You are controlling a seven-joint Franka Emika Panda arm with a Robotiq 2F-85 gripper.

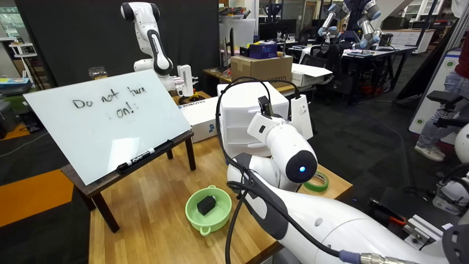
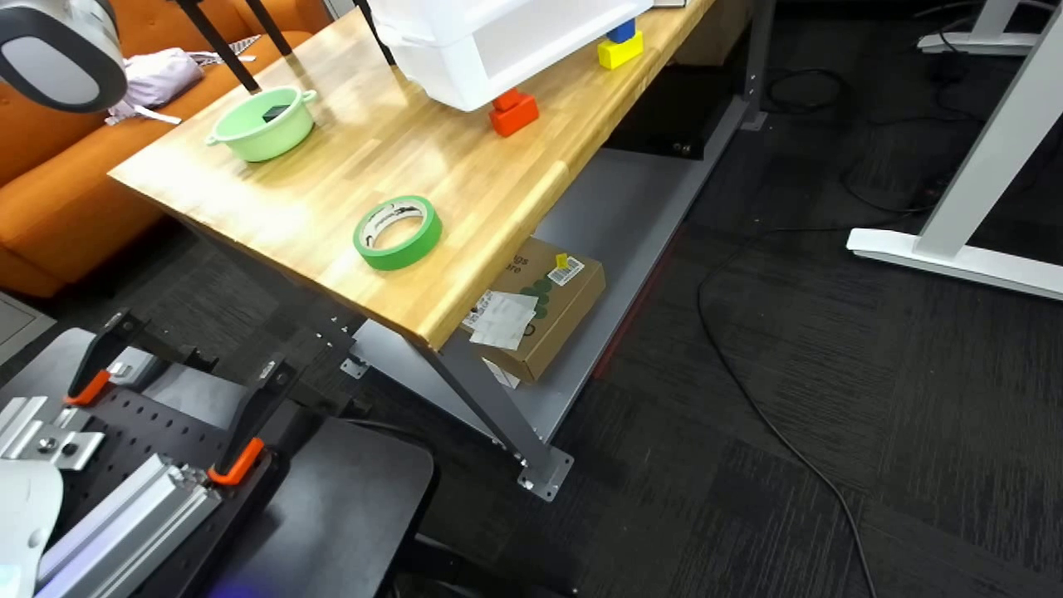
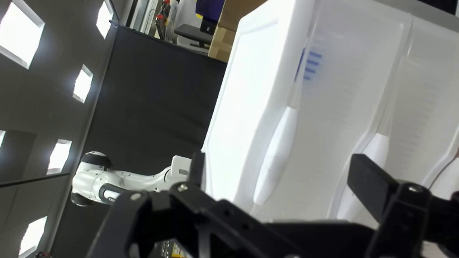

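Observation:
In the wrist view my gripper is open, its two dark fingers spread wide with nothing held between them. Facing it is a white plastic drawer unit (image 3: 344,107) with translucent drawer fronts and white handles. The top handle (image 3: 277,154) shows in the gap between the fingers, and a second handle (image 3: 376,150) is partly behind the right finger. I cannot tell how far the fingers are from the fronts. The exterior view places the drawer unit (image 1: 253,99) on the wooden table, with my arm (image 1: 290,149) in front of it hiding the gripper.
A light green bowl (image 1: 209,220) holding a black block (image 1: 206,205) stands left of my arm. Green tape (image 2: 399,233) lies near the table corner. Red blocks (image 2: 513,113) sit by the drawer unit. A whiteboard (image 1: 110,118) leans on a stand at left.

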